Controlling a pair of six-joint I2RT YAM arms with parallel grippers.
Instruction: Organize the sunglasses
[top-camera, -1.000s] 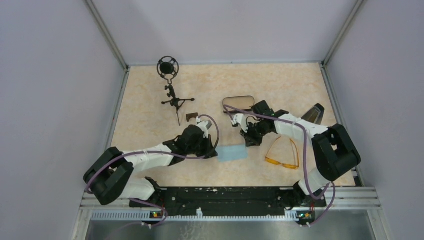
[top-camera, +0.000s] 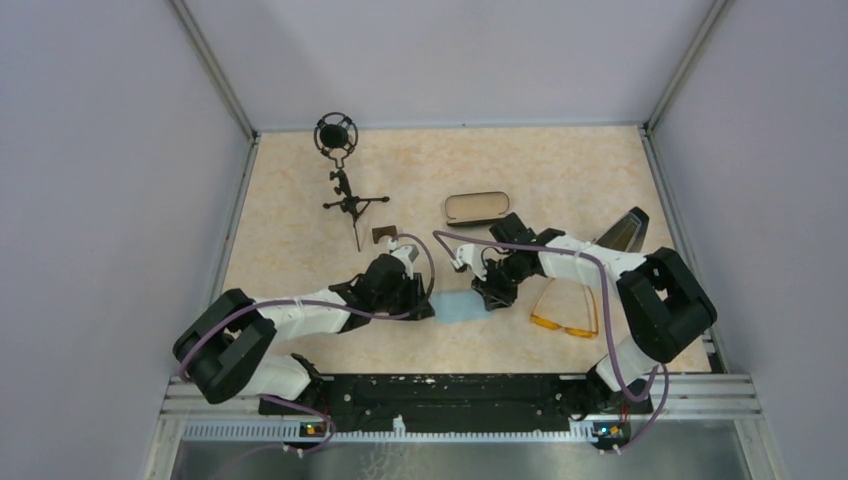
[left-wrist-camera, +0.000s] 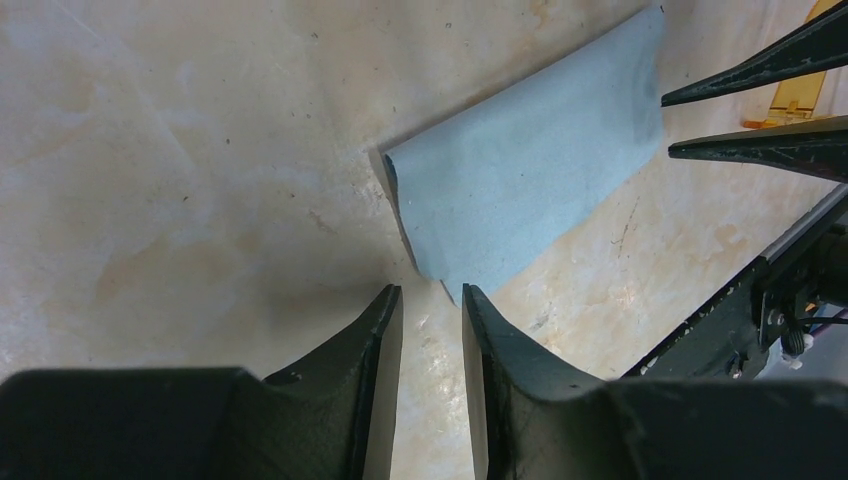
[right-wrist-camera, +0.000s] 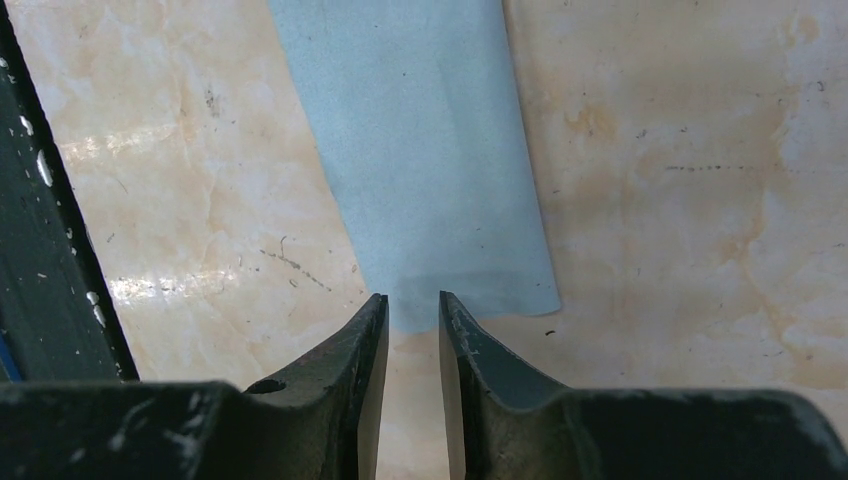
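Observation:
A light blue folded cloth (top-camera: 462, 306) lies flat on the table between the two arms. My left gripper is part open at the cloth's left end, with nothing held between its fingers. At the other end, my right gripper is open, its tips near the cloth's edge and holding nothing. Orange-framed sunglasses (top-camera: 565, 327) rest on the right side of the table, partly under the right arm. A tan, open case (top-camera: 477, 207) sits at the middle back.
A black stand with a round head (top-camera: 335, 135) occupies the back left. Near it lies a small brown piece (top-camera: 384, 234). A dark, wedge-shaped object (top-camera: 627, 230) stands at the right edge. The table's back right is clear.
My right gripper has moved left and toward the table's front, over the cloth's right end. The left arm has shifted only slightly. The cloth and sunglasses lie as before.

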